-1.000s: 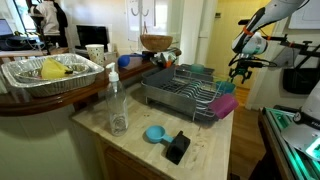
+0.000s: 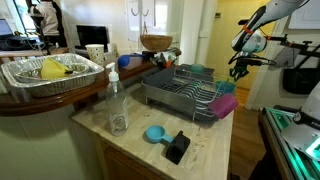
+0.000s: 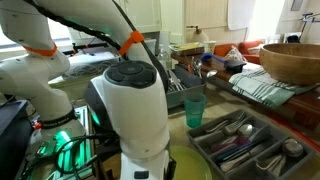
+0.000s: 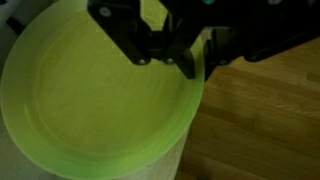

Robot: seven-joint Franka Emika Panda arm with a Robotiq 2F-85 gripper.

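Observation:
A round yellow-green plate (image 4: 85, 100) fills the left half of the wrist view. The right side of its rim lies between the dark fingers of my gripper, which is shut on it. In exterior view 2 part of the same plate (image 3: 200, 166) shows at the bottom, beside the cutlery tray; the white arm hides the gripper there. Far back on the right of exterior view 1, my gripper (image 2: 240, 72) looks small, and its grip cannot be made out.
A grey cutlery tray (image 3: 245, 145) adjoins the plate, with a teal cup (image 3: 195, 111) behind it. The dish rack (image 2: 180, 92) stands on the counter with a pink item (image 2: 224, 105) at its end. Wooden floor (image 4: 260, 120) shows beyond the plate's rim.

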